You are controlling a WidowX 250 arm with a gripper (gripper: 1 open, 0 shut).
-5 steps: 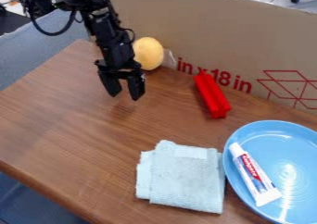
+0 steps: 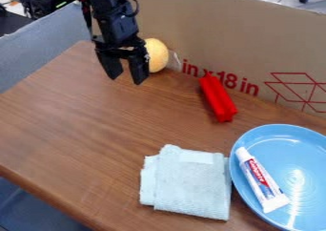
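Observation:
The black robot gripper point(image 2: 124, 69) hangs low over the back left of the wooden table, its fingers pointing down and apart, with nothing seen between them. Just right of it, partly behind it, is a round pale-yellow object point(image 2: 156, 53) against the cardboard. A red oblong object point(image 2: 216, 98) lies farther right. At the front are a folded light cloth point(image 2: 189, 181) and a blue plate point(image 2: 299, 154) carrying a toothpaste tube point(image 2: 261, 179).
A cardboard wall point(image 2: 249, 44) with red print lines the back of the table point(image 2: 76, 139). The middle and left of the tabletop are clear. The table's left edge borders a grey-blue surface.
The gripper has moved higher, covering more of the round object. The other things have stayed in place.

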